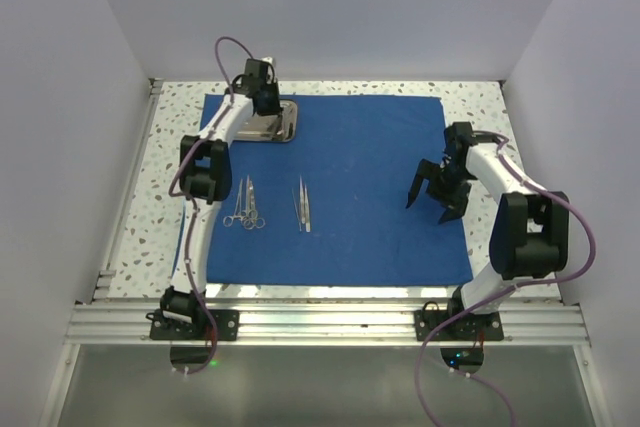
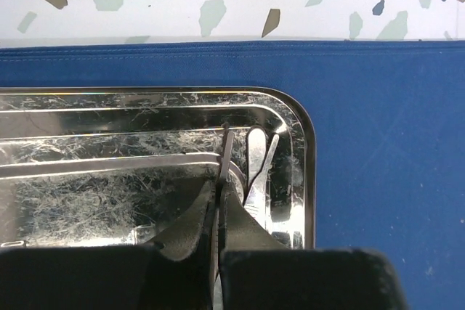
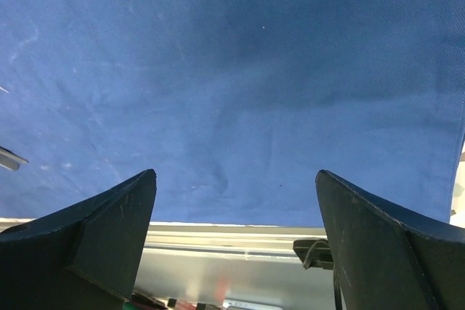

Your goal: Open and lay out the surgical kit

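Note:
The steel tray lies at the back left of the blue cloth, its right end filling much of the left wrist view. Flat metal scalpel handles rest crossed over one another near that end. Above them my left gripper is closed on a thin metal handle, held between its fingertips. The thin handle shows just past the tips, between the fingers; its lower part is hidden by them. My right gripper stands open and empty over bare cloth at the right.
Scissor-like clamps lie in a group on the cloth's left half. Beside them are slim tweezers. The cloth's middle and right are clear. The terrazzo table top borders the cloth at the back.

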